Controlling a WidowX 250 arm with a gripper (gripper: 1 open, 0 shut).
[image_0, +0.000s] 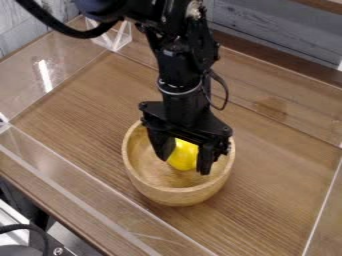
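My black gripper (186, 144) hangs down at the centre of the view into a round tan bowl (171, 190) on the wooden table. It stands open, its fingers on either side of a yellow object (183, 159) inside the bowl. The lower part of that object and whether the fingers touch it are hard to tell.
The wooden table (70, 120) is clear to the left and right of the bowl. A clear plastic item (111, 32) is at the back left. Pale slatted walls run along the back, and a dark cable is at the lower left.
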